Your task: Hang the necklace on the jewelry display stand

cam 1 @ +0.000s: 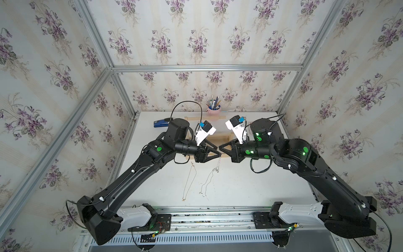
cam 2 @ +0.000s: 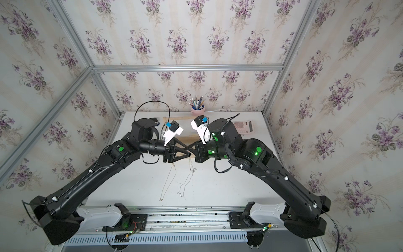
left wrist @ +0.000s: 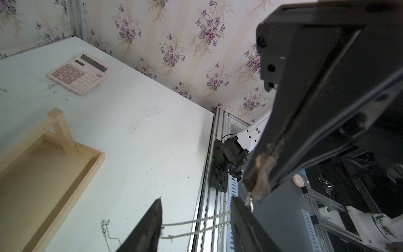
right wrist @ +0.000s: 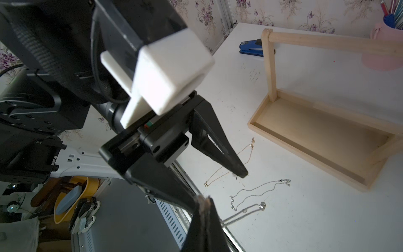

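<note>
A silver chain necklace [right wrist: 262,206] hangs from the fingertips of my right gripper [cam 1: 222,149], which is shut, its tips blurred in the right wrist view. My left gripper [cam 2: 184,154] stands open beside it, tips close to the right one's, with nothing clearly held. Below the grippers, two more necklaces, one gold [right wrist: 218,178] and one silver [right wrist: 260,194], lie on the white table. The wooden stand [right wrist: 269,63], a tray with a crossbar, is behind the grippers.
A blue stapler [right wrist: 251,47] lies at back left, a pink pen cup [cam 1: 213,110] at back middle and a pink calculator [left wrist: 77,71] at back right. The table's front [cam 1: 251,189] is mostly clear.
</note>
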